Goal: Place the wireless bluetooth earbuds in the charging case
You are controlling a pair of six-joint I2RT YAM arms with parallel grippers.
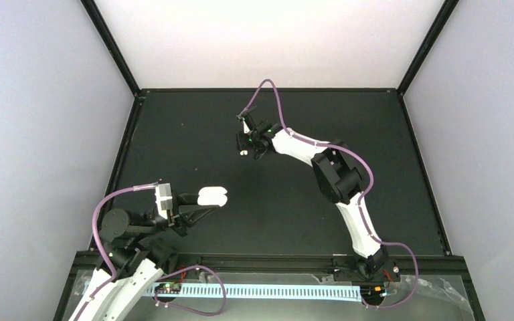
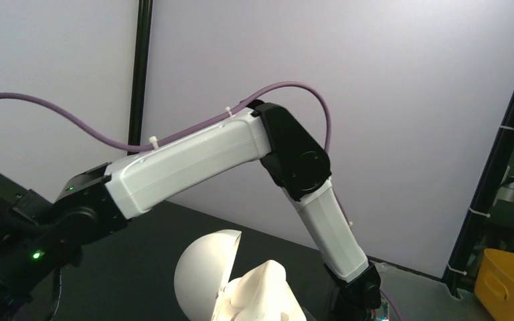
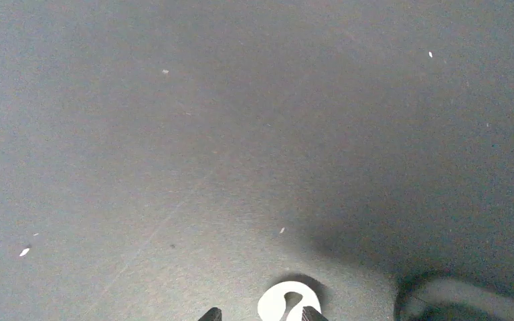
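Note:
My left gripper [image 1: 205, 204] is shut on the white charging case [image 1: 212, 195], held up at the front left of the mat. In the left wrist view the case [image 2: 258, 294] has its rounded lid [image 2: 204, 271] raised; the left fingers are not visible there. One small white earbud lies on the mat near its middle. At the bottom of the right wrist view, the earbud sits between the parted dark fingertips of my right gripper, towards the right one. That gripper stands open just above it; contact cannot be judged.
Bare black mat [image 1: 294, 221] surrounds the earbud, with only tiny specks on it. Pale walls [image 1: 268, 40] close in the back and sides. A purple cable [image 1: 368, 170] runs along the right arm.

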